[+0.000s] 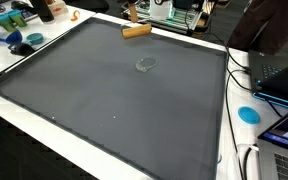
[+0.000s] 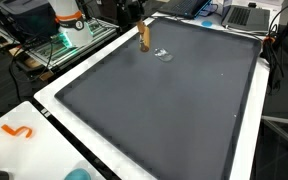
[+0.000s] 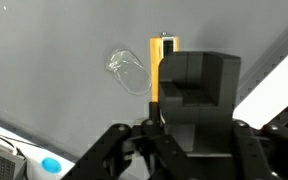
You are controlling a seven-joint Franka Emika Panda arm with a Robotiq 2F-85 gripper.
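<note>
A long orange-tan piece point(image 1: 137, 32) sits at the far edge of the dark grey mat point(image 1: 114, 90). It appears as an orange piece point(image 2: 144, 39) near the back left in exterior view 2. In the wrist view, the orange piece point(image 3: 155, 75) runs lengthwise and is partly covered by my dark gripper, which is shut on it. The contact itself is hidden behind the gripper's body. Close by on the mat lies a small clear, crumpled-looking item point(image 1: 145, 64), with nothing touching it; the clear item point(image 3: 129, 72) lies left of my gripper in the wrist view.
Most of the mat is bare. A blue disc point(image 1: 249, 115) and laptops point(image 1: 282, 140) are on the white table at the right in exterior view 1. Tools and cups point(image 1: 16, 40) crowd the far left corner. An orange clip point(image 2: 17, 131) lies on the white tabletop.
</note>
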